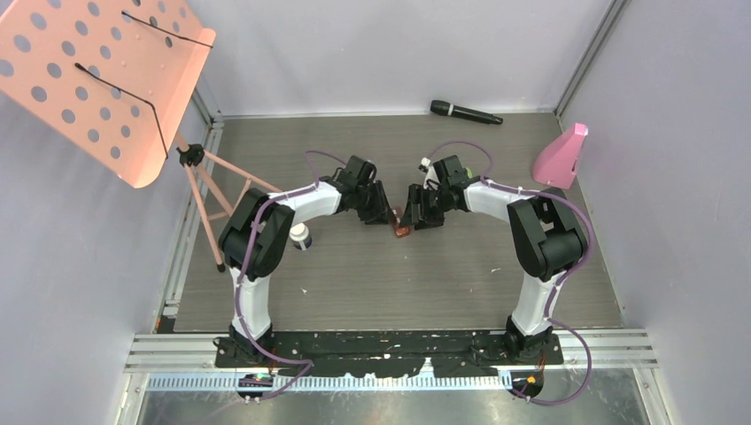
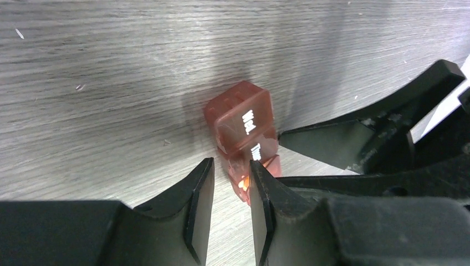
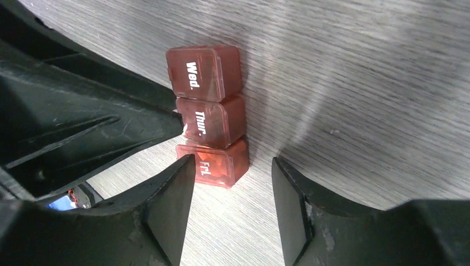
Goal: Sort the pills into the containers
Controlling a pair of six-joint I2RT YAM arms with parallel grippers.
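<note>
A reddish, see-through pill box (image 1: 402, 232) sits on the table between my two grippers. White day labels mark its lids; the Wed. lid (image 3: 191, 72), Thur. lid (image 3: 200, 119) and Fri. lid (image 3: 210, 166) show in the right wrist view. Small orange bits (image 2: 244, 182) are visible at the box's lower part. My left gripper has its fingers apart, one at the box. In the right wrist view, a dark left finger reaches the box's side near the Thur. lid. My right gripper is open, its left fingertip in front of the Fri. compartment.
A white bottle (image 1: 300, 235) stands near the left forearm, beside an orange perforated music stand (image 1: 115, 71). A green object (image 1: 468, 173) is mostly hidden behind the right gripper. At the back lies a black microphone (image 1: 465, 113); a pink object (image 1: 560, 156) stands right. The front table is clear.
</note>
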